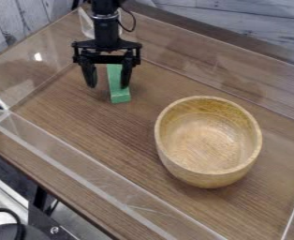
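Observation:
A green rectangular object (118, 84) lies on the wooden table, partly under my black gripper (107, 66). The gripper hangs from the arm at the top left, its two dark fingers spread apart on either side, the right one over the green object. A large round pale wooden bowl (207, 141) stands empty on the right half of the table.
The wooden table (124, 169) is clear between the green object and the bowl and toward the front. A pale object at the top behind the arm is partly hidden. Plank wall at the back right; dark cables at the lower left edge.

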